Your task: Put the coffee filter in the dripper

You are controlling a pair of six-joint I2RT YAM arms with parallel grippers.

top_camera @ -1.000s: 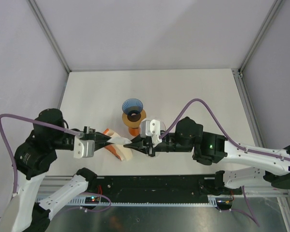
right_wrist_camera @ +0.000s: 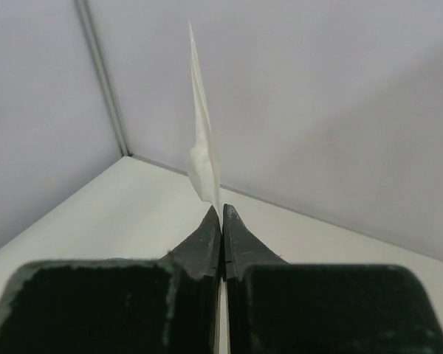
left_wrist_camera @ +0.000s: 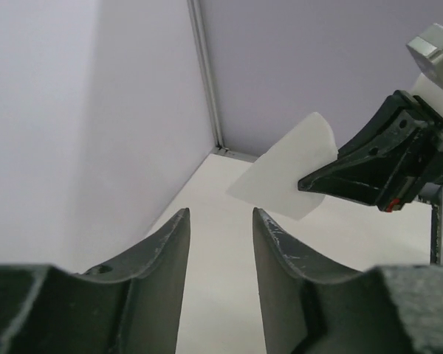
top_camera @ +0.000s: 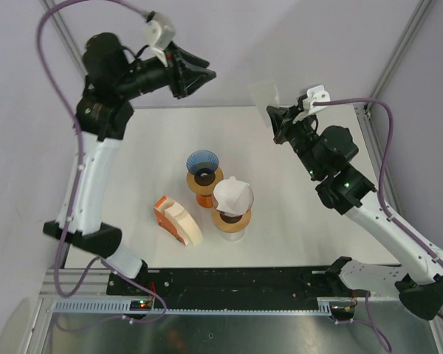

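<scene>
My right gripper [top_camera: 277,122] is raised at the back right, shut on a white paper filter [top_camera: 263,96]. The filter stands upright from the fingertips in the right wrist view and shows as a flat white sheet in the left wrist view. My left gripper [top_camera: 196,74] is high at the back left, blurred, its fingers apart and empty. A dripper with blue ribs [top_camera: 202,158] sits on an orange stand in the middle. A second dripper at its right holds white filters [top_camera: 232,193].
An orange-and-white filter pack [top_camera: 177,221] lies at the front left of the white table. The back and right of the table top are clear.
The two grippers were together low over the front, at the filter. Both have since moved up and back, apart from each other, the filter staying with the right one.
</scene>
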